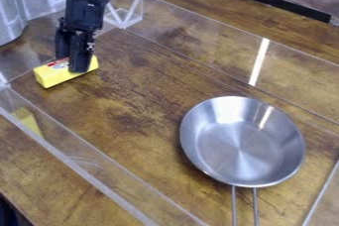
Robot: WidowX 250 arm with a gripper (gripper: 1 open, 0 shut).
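My black gripper [74, 57] reaches down at the left of the camera view, shut on a yellow block [56, 77] with a small red and white marking. The block is on or just above the wooden table [146, 121], and the fingers partly hide its upper right part. Whether it is raised off the surface I cannot tell.
A steel pan [241, 141] sits at the right, its handle pointing toward the front. Clear walls border the work area at left, back and right. The middle of the table is clear.
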